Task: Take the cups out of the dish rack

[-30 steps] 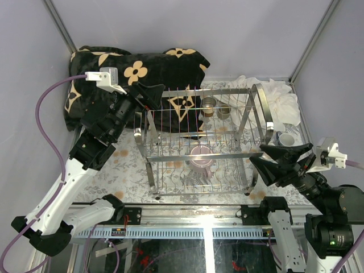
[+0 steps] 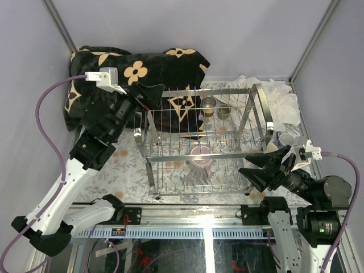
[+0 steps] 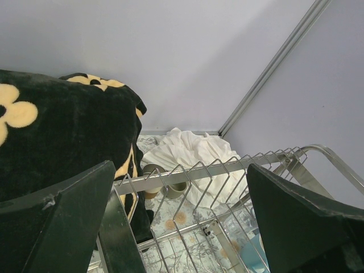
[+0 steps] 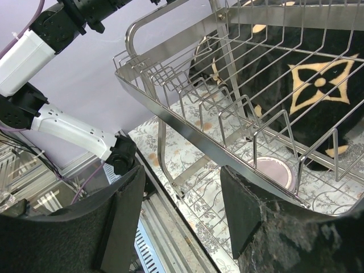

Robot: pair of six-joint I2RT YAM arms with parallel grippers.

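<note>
The metal dish rack [image 2: 196,156] stands mid-workspace. A pink cup [image 2: 200,161] sits in its lower level, partly behind the wires, and shows [image 4: 271,170] in the right wrist view. Two metal cups [image 2: 208,108] are at the back. Pale cups [image 2: 286,140] stand right of the rack, partly hidden. My left gripper [image 2: 152,95] hangs open over the rack's back-left corner, empty. My right gripper [image 2: 256,169] is open at the front-right of the rack, empty, its fingers near the front rail.
A black patterned cushion [image 2: 96,62] lies behind and left of the rack. A crumpled white cloth [image 2: 281,99] fills the back right. Pale walls and metal profiles border the area. Patterned floor is bare at the left.
My left arm and the cups have not moved.
</note>
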